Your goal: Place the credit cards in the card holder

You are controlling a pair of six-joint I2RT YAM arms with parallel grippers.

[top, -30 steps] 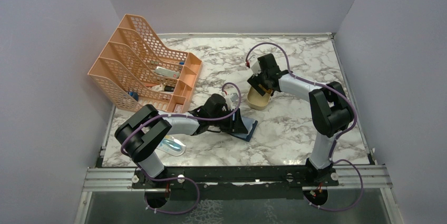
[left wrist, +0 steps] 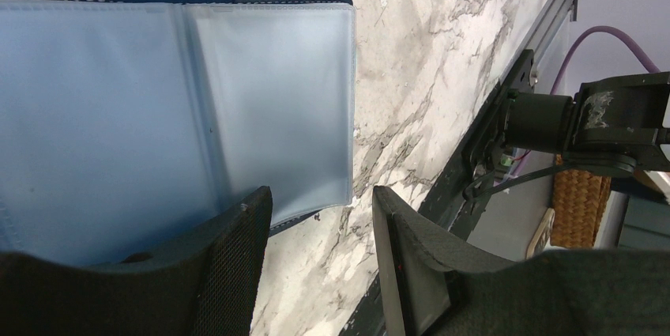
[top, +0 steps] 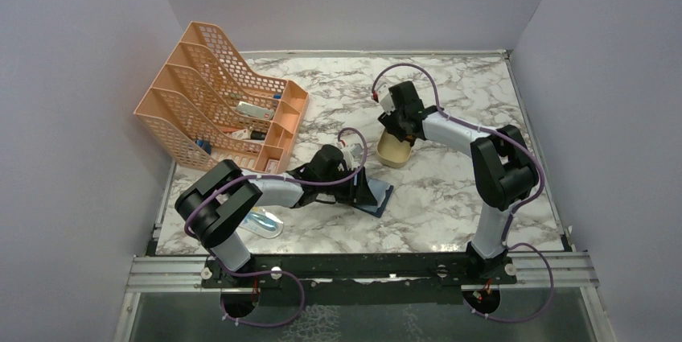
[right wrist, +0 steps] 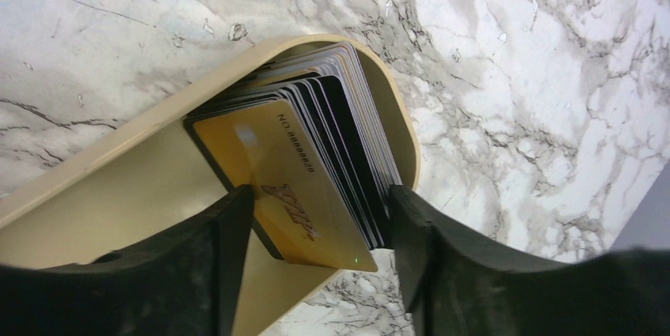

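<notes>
Inside a cream oval container (top: 393, 151), a tight stack of credit cards (right wrist: 304, 186) leans at one end, with a gold card (right wrist: 276, 170) foremost. My right gripper is part open over the stack. Its fingers stand on either side of the front cards; whether both touch them I cannot tell. In the left wrist view the card holder (left wrist: 276, 99) lies spread, with clear bluish pockets and a dark blue border. My left gripper hangs over the holder's near edge, part open and empty, one finger over the pocket and the other over the marble.
An orange compartment rack (top: 217, 96) with small items fills the back left. A clear packet with a blue item (top: 261, 222) lies near the left arm. Bare marble (top: 474, 197) lies to the front right and behind the container.
My right gripper has shifted slightly to the left at the container's far end. The left arm and the holder look almost unchanged.
</notes>
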